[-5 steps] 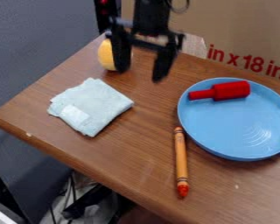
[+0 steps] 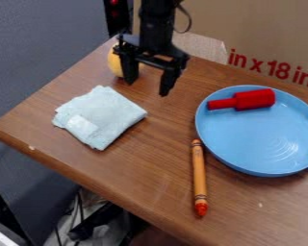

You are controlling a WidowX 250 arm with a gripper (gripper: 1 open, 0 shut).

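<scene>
The black gripper (image 2: 147,72) hangs over the back left of the wooden table, its two fingers spread apart with nothing seen between them. Behind its left finger, partly hidden, is a yellow round object (image 2: 115,60). A folded pale cloth (image 2: 100,119) lies at the left. An orange crayon-like stick (image 2: 199,183) with a red tip lies at the front right. A red cylinder (image 2: 242,100) rests on a blue plate (image 2: 260,144) at the right.
A cardboard box (image 2: 266,38) with red lettering stands at the back right. The table's left edge drops to a grey surface (image 2: 35,67). The middle and front of the table (image 2: 143,183) have bare room.
Over the last second the gripper came down and a little left, now covering more of the yellow object. The objects on the table look unmoved.
</scene>
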